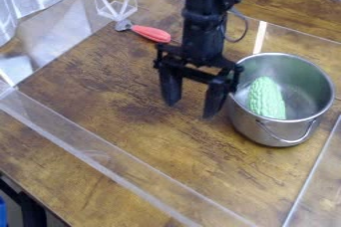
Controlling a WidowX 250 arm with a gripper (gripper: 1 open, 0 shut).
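Observation:
The dark robot gripper (pixel 192 86) hangs low over the middle of the wooden table (pixel 120 141), just left of a metal pot (pixel 293 131). It is motion-blurred, its two fingers spread apart; nothing is between them. Inside the pot lies a pale green ridged object (pixel 266 102).
A red object (pixel 151 34) with a white part beside it lies at the back left. Clear plastic edges run along the table's left and right sides. The left and front of the table are otherwise bare.

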